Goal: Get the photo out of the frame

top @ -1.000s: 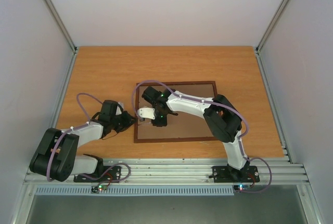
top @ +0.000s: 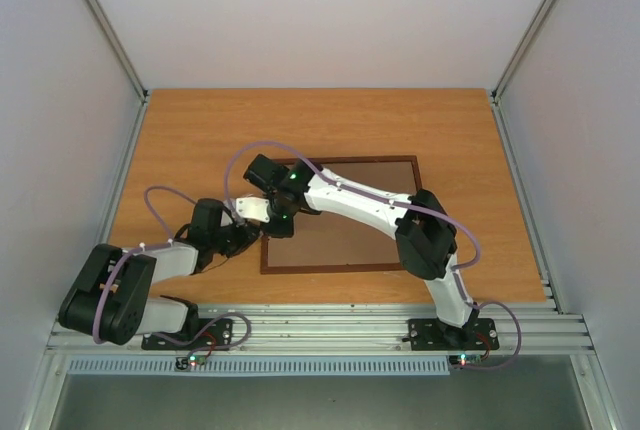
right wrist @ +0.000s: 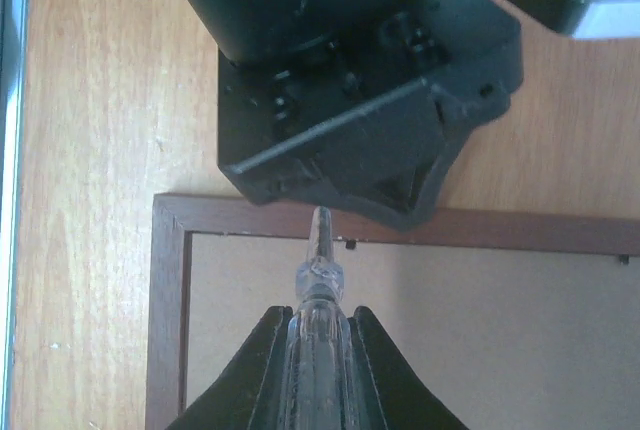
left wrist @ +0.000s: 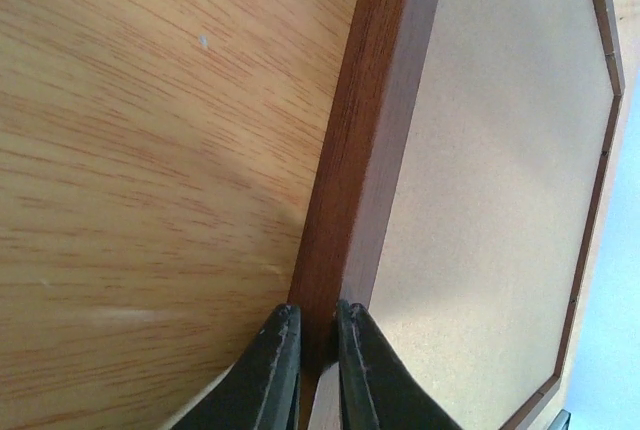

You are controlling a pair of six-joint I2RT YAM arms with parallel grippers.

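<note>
The picture frame (top: 340,269) lies back side up on the table, with a grey-brown backing board (top: 345,240) inside its dark wooden rim. In the left wrist view, my left gripper is shut on the rim (left wrist: 352,150) of the frame's left side. My right gripper is shut on a slim tool with a clear handle (right wrist: 320,360) and a metal tip (right wrist: 321,235). That tip appears over the rim's inner edge, close to a small dark tab (right wrist: 350,244); whether it touches cannot be told.
The left gripper's black body (right wrist: 350,120) is very near the tool tip in the right wrist view. Another small tab (right wrist: 623,259) shows farther along the same rim. Bare tabletop (top: 300,120) lies behind the frame.
My right gripper has shifted left and slightly toward the back, from over the board to the frame's left rim. The left arm and the frame have moved only very slightly.
</note>
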